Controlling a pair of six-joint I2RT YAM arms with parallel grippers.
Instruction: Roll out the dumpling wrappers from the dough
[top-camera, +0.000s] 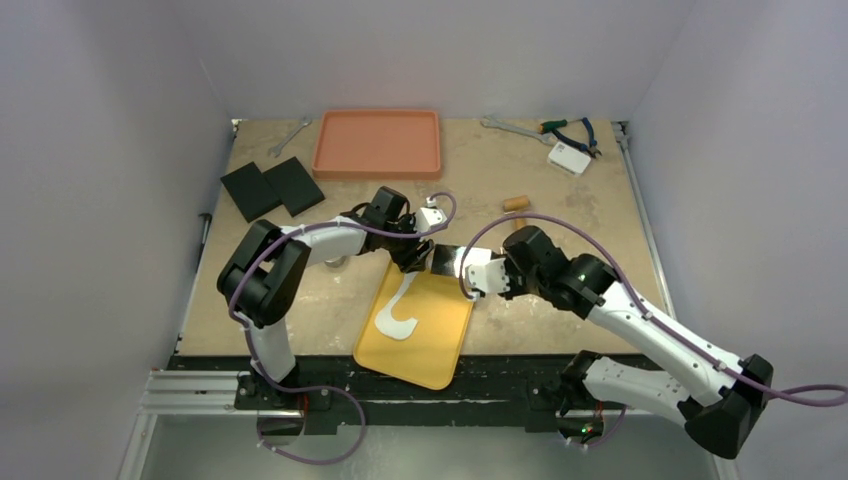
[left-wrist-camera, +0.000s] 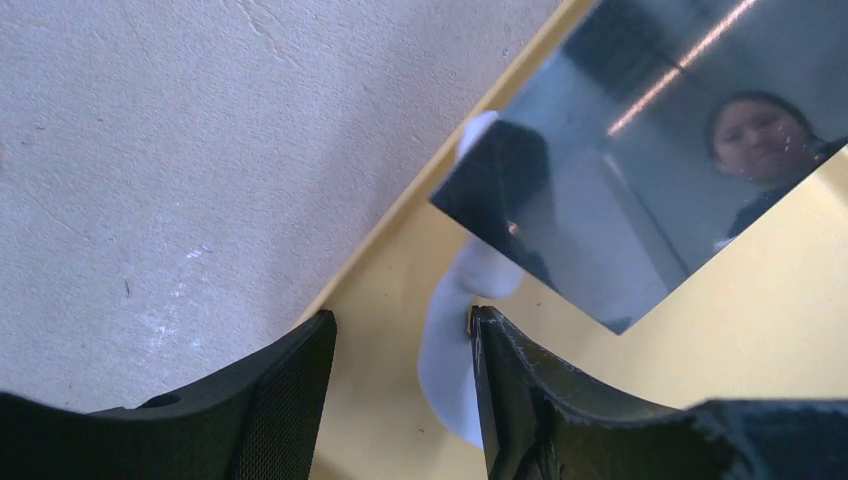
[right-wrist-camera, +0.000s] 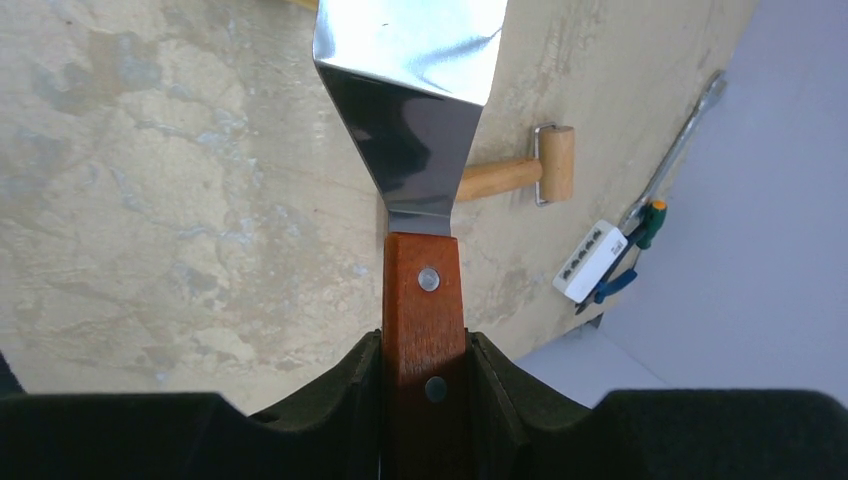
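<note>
A long, hooked strip of white dough lies on the yellow board. My left gripper is open low over the board, beside the dough. My right gripper is shut on the wooden handle of a metal scraper. Its blade hangs over the board's upper right, covering part of the dough in the left wrist view.
A small wooden roller lies on the table to the right. A pink tray, dark plates, wrenches, pliers and a white box are toward the back and sides.
</note>
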